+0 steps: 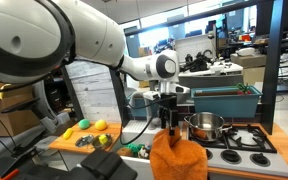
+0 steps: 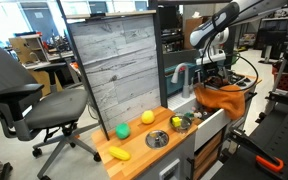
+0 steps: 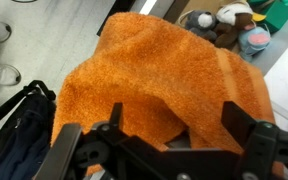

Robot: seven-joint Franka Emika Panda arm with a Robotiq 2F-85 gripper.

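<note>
An orange towel point(image 1: 178, 158) hangs draped over the front edge of the counter, left of the stove. From above, the wrist view shows the towel point(image 3: 149, 85) filling most of the picture in folds. My gripper point(image 1: 172, 127) points down at the towel's upper end. Its dark fingers point(image 3: 106, 150) stand wide apart at the bottom of the wrist view, so it is open. Towel cloth lies beneath and between them, not clamped. In the other exterior view the towel point(image 2: 219, 98) lies over the drawer's far part, below the arm.
Plush toys point(image 3: 234, 22) lie in the open drawer beside the towel. A steel pot point(image 1: 206, 126) stands on the stove to the right. Toy food, including a yellow corn cob point(image 2: 119, 153), rests on the wooden counter point(image 2: 154, 151). A black bag point(image 3: 22, 135) lies on the floor.
</note>
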